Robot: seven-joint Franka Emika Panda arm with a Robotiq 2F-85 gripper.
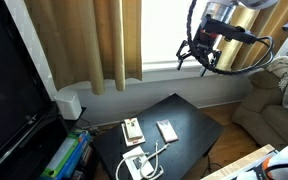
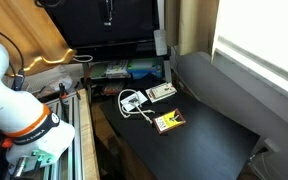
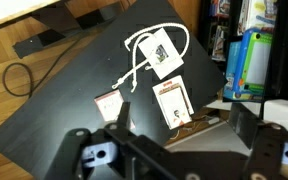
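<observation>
My gripper (image 1: 192, 62) hangs high above the dark table (image 1: 196, 133), open, with nothing between its widely parted fingers. On the tabletop lie two flat boxes or cards. One, with a red edge and a yellow-and-dark picture (image 2: 169, 121), lies nearer the middle. The other, a white box with a printed face (image 2: 162, 91), is close to the table's far edge in exterior view 2. Near them a small white card (image 3: 160, 53) has a looped white cord (image 3: 142, 38) around and beside it. The gripper's left finger partly covers one box in the wrist view.
Books and cases (image 3: 246, 60) are stacked on the floor beside the table, near a dark screen (image 1: 12, 75). A white box-like object (image 1: 68, 104) stands behind them. An armchair (image 1: 277, 105) is at the right. Much of the tabletop is bare.
</observation>
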